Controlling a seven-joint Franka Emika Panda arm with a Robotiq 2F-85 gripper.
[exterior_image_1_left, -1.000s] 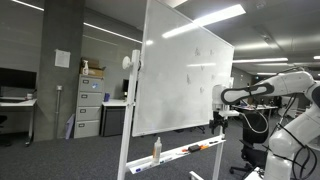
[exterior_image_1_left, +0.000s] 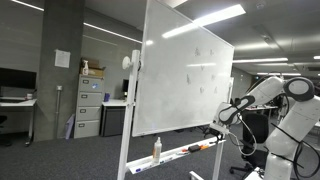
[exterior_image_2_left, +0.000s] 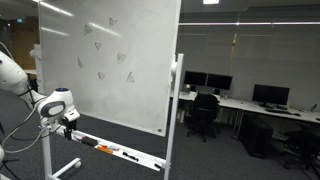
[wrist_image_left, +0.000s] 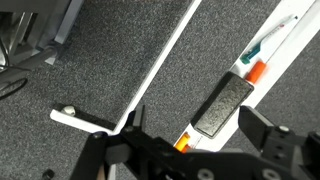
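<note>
A grey-topped, dark-sided eraser (wrist_image_left: 222, 104) lies on the white tray along the bottom of the whiteboard (exterior_image_2_left: 105, 60). In the wrist view, my gripper is open, its two dark fingers wide apart with nothing held between them. The eraser appears beyond and between the fingertips, nearer the right one. Close by on the tray are an orange marker (wrist_image_left: 256, 73), a teal-and-white marker (wrist_image_left: 250, 52) and a yellow-orange marker (wrist_image_left: 183, 142) partly hidden. Exterior view 2 has the gripper (exterior_image_2_left: 69, 131) at the tray's left end, just above the eraser (exterior_image_2_left: 88, 141).
A clear bottle (exterior_image_1_left: 157, 150) stands at the tray's other end. The whiteboard's upright post (exterior_image_1_left: 131, 110) and stand foot (wrist_image_left: 85, 120) are obstacles. Carpet (wrist_image_left: 100, 70) lies below. An office chair (exterior_image_2_left: 206, 112) and desks are farther back.
In exterior view 1 the arm has reached farther left and lower, bringing the gripper closer to the tray. The board, bottle and tray items look unmoved.
</note>
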